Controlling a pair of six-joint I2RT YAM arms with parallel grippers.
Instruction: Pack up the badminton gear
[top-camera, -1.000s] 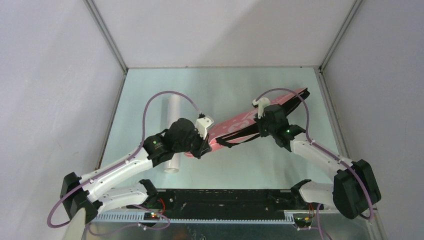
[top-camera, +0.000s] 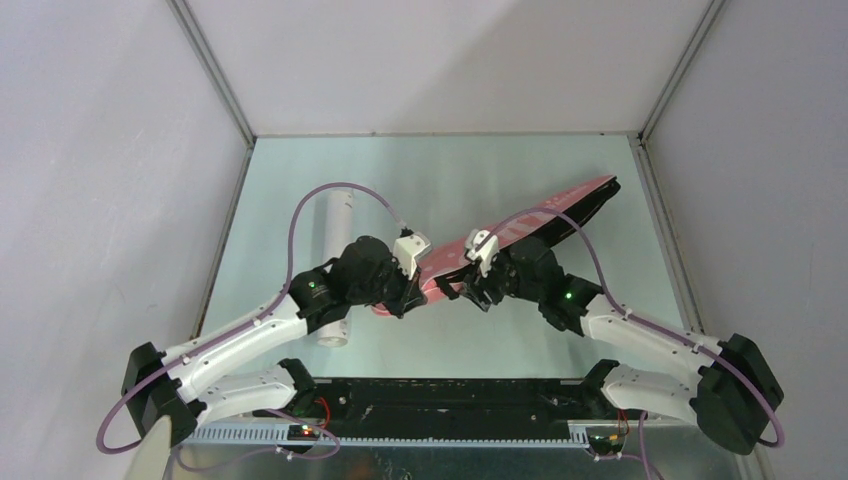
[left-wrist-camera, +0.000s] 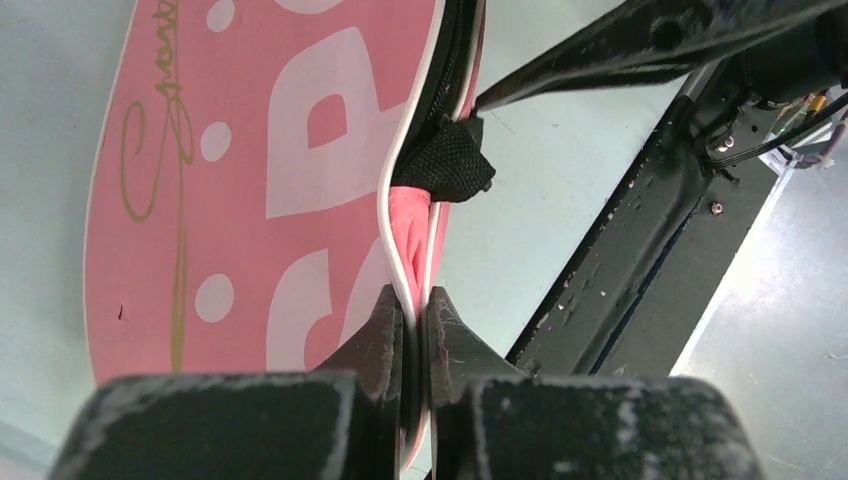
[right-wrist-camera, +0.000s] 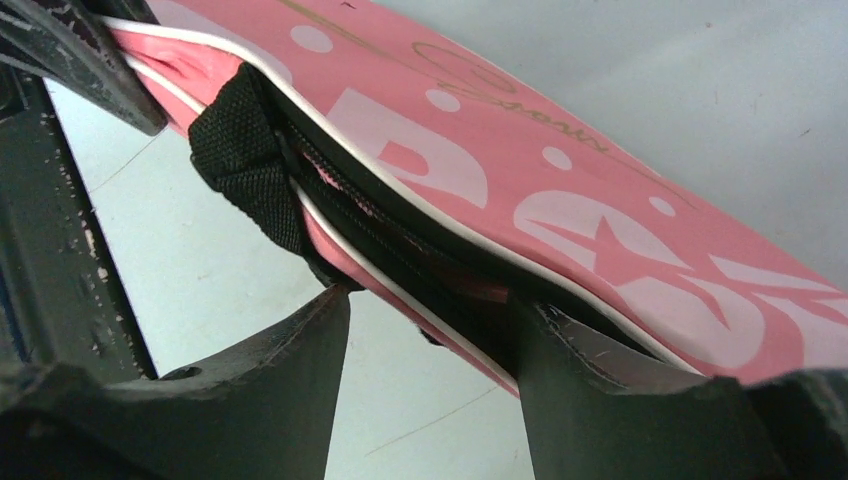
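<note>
The pink racket bag (top-camera: 565, 205) lies diagonally across the table, its black zipper opening facing the front. My left gripper is shut on the bag's piped edge at its left end, below a black fabric tab (left-wrist-camera: 450, 160). My right gripper is at the zipper farther along the bag, its fingers part open on either side of the lower edge; whether they touch it is hard to tell. In the top view the right gripper sits just right of the left one.
A white shuttlecock tube (top-camera: 338, 220) lies at the left, partly under my left arm. The back of the table (top-camera: 450, 160) and its right front are clear. A dark rail runs along the front edge.
My right gripper has moved left and toward the front along the bag, toward my left gripper. The left gripper has barely moved.
</note>
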